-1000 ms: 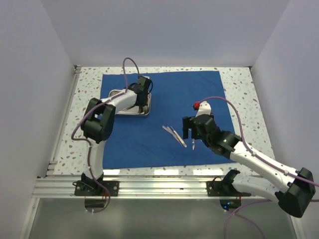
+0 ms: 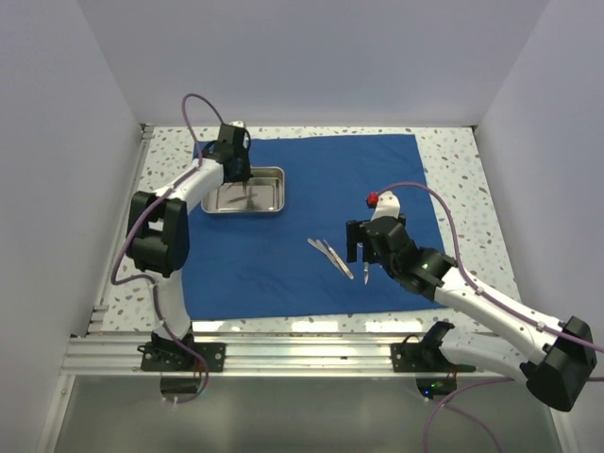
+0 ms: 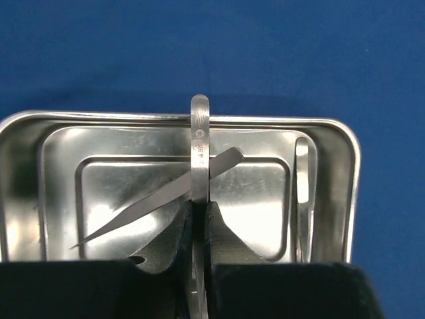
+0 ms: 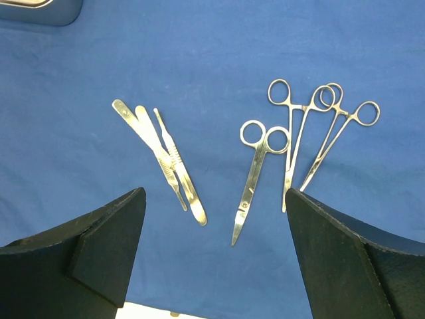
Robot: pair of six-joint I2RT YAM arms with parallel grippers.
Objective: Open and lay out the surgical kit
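Note:
My left gripper is over the steel tray [image 2: 213,208], its fingertips close on both sides of a flat metal handle [image 3: 200,143]. Whether they press on it cannot be told. The handle runs straight up the left wrist view, crossing over the tray's far rim. Inside the tray, pointed tweezers [image 3: 149,201] lie slanted beneath it, and a slim instrument [image 3: 303,193] lies along the right side. My right gripper hangs open above the cloth, nothing between its fingers. Below it are scissors [image 4: 251,178] and two clamps [image 4: 297,133].
Left of the scissors, several slim instruments [image 4: 165,149] lie slanted on the blue cloth [image 2: 245,274]. The cloth's back middle is bare, as is its front left. A tray corner [image 4: 56,14] shows at the right wrist view's upper left.
My left gripper has moved left and slightly toward the back, from the tray's right side to nearer its middle. The right arm and the instruments laid on the cloth have not moved.

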